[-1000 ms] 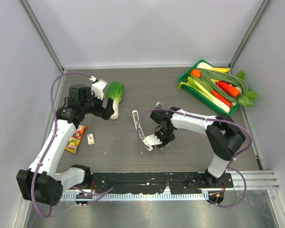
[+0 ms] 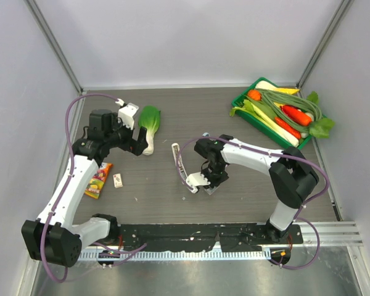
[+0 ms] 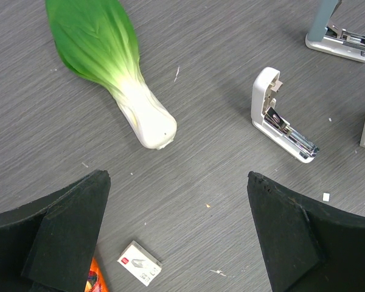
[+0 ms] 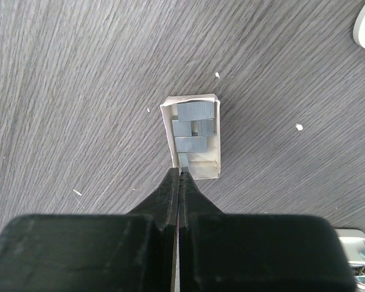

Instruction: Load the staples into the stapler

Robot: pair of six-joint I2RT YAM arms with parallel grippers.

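In the right wrist view a small open box (image 4: 214, 151) holds several grey staple strips (image 4: 196, 111). My right gripper is shut at the box's near end, nothing visible between its tips. One small strip (image 4: 184, 160) stands tilted inside the box just beyond the fingertips, outside them. A white stapler (image 3: 284, 135) lies opened on the table, its staple channel exposed. Further off is a second opened stapler (image 3: 340, 48) with a grey-blue top. My left gripper stands wide open and empty over bare table, away from the staplers and the box.
A bok choy (image 2: 149, 126) lies near the left gripper. A small white box (image 2: 118, 180) and a colourful snack bag (image 2: 98, 180) rest at the left. At the back right stands a green basket (image 2: 236, 102) of vegetables. Bare table lies between the bok choy and the basket.
My right gripper closed without catching the small staple strip, which is still in the open box. Left arm nearly still.
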